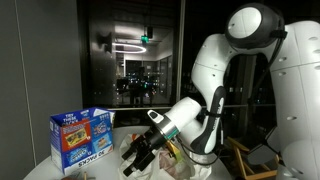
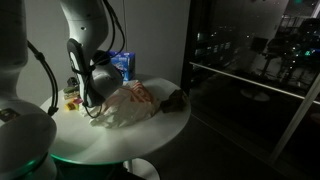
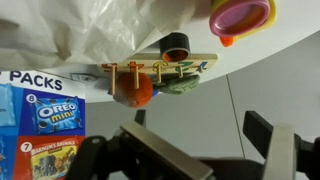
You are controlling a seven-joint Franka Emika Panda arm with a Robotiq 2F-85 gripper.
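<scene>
My gripper stands open above the table's edge, with nothing between its fingers in the wrist view. Just beyond it lies a small wooden rack with pegs (image 3: 205,62). Against the rack are an orange-red round object (image 3: 133,90), a green object (image 3: 181,85) and a black cylinder (image 3: 174,46). Crumpled translucent sheeting (image 3: 90,28) covers the table above them. A pink-and-yellow round tub (image 3: 240,14) sits at the upper right. In the first exterior view the gripper (image 1: 137,158) is low over the table, right of the snack box.
A blue snack-pack box (image 1: 83,137) stands upright at the table's left. The second exterior view shows the white round table (image 2: 150,136), with sheeting (image 2: 130,104) over its middle and a dark item (image 2: 174,102) by the right edge. Floor lies beyond the rim.
</scene>
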